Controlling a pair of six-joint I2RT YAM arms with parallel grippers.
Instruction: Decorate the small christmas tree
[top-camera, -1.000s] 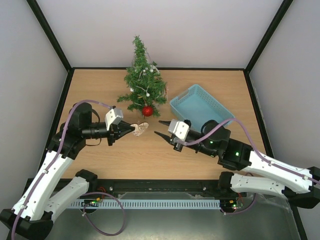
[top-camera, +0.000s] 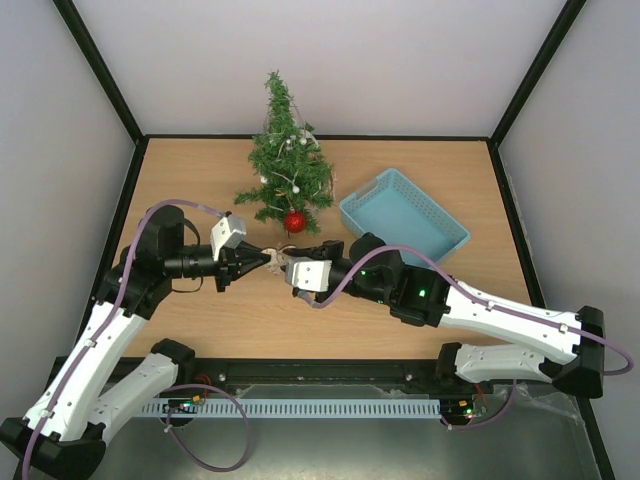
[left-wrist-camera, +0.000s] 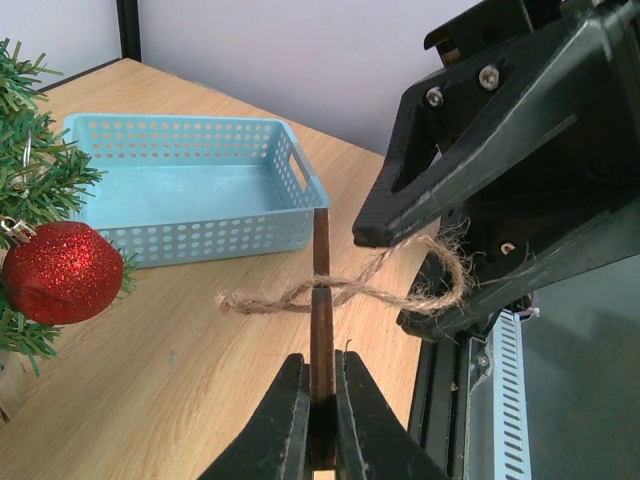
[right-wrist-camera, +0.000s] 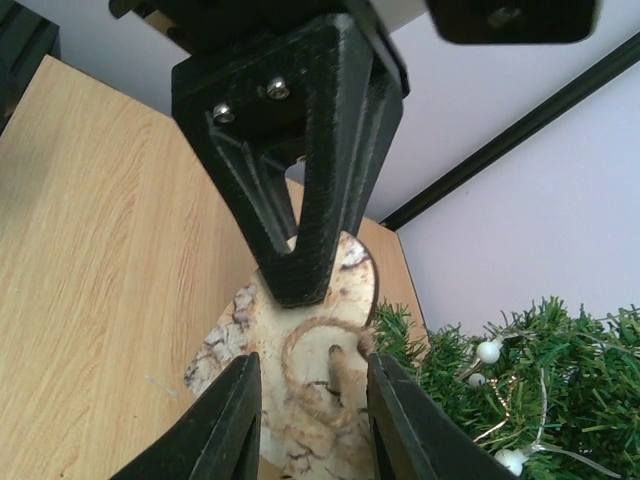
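The small Christmas tree stands at the back of the table, a red glitter bauble hanging low on it. My left gripper is shut on a flat wooden heart ornament with a bark-like print, seen edge-on in the left wrist view. A twine loop hangs from the heart towards the right. My right gripper faces it with its fingers part open; the loop lies between them, and a gap is visible on either side in the right wrist view.
A light blue basket sits right of the tree, close behind the right arm; its visible floor is empty. White beads and wire trim the branches. The front of the table is clear.
My right gripper has come left to the heart's twine, its fingers drawing closer together from a wide opening. The left arm, heart and tree have stayed put.
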